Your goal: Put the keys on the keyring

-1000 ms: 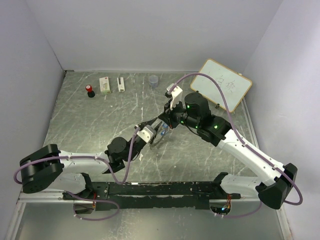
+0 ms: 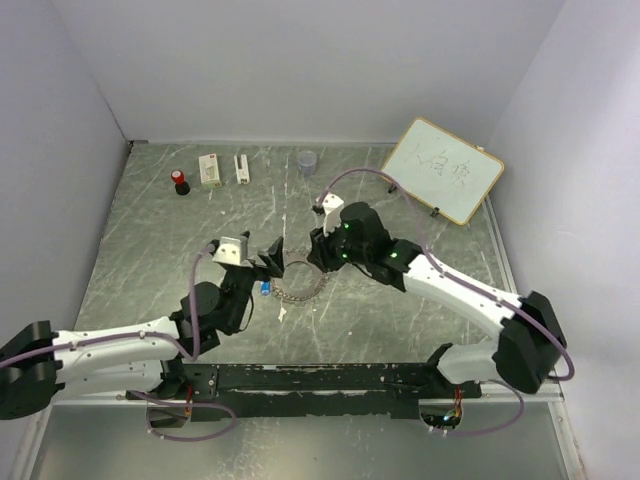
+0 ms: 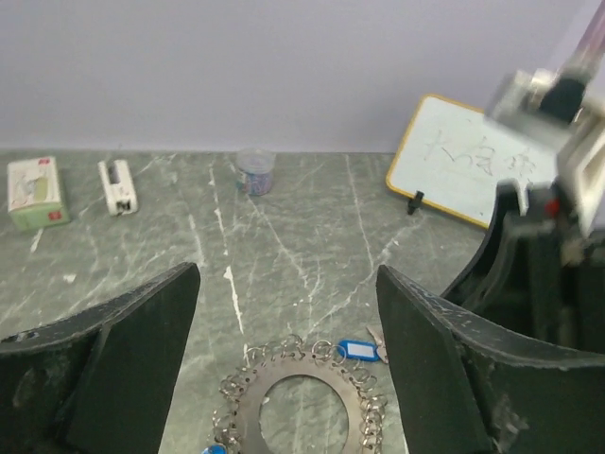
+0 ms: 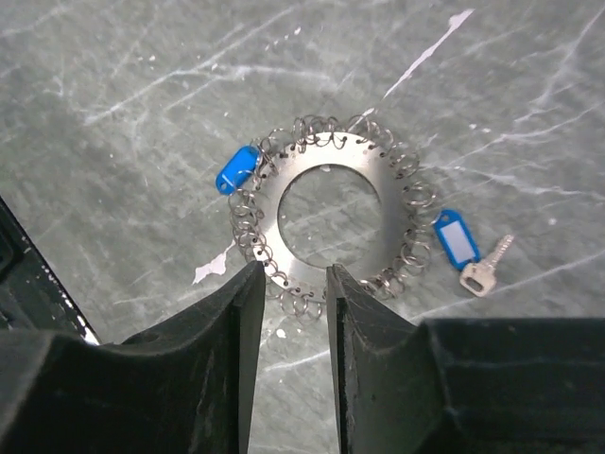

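The keyring (image 4: 386,189), a flat metal disc edged with small wire coils, lies on the grey marbled table. In the right wrist view, a blue tag (image 4: 236,170) rests against its left coils. Close to the right coils lies a second blue tag (image 4: 457,237) with a silver key (image 4: 487,268); whether it is threaded on a coil, I cannot tell. My right gripper hangs over the ring, fingers parted and empty. My left gripper also stands open with nothing between its fingers, left of the ring in the top view.
At the back stand a clear cup (image 2: 307,162), a white box (image 2: 209,169), a white clip-like item (image 2: 242,168) and a red-and-black stamp (image 2: 180,182). A whiteboard (image 2: 445,170) occupies the back right. The table's left half is mostly clear.
My left gripper has drawn away to the left from my right one. The right gripper has moved left and forward over the ring.
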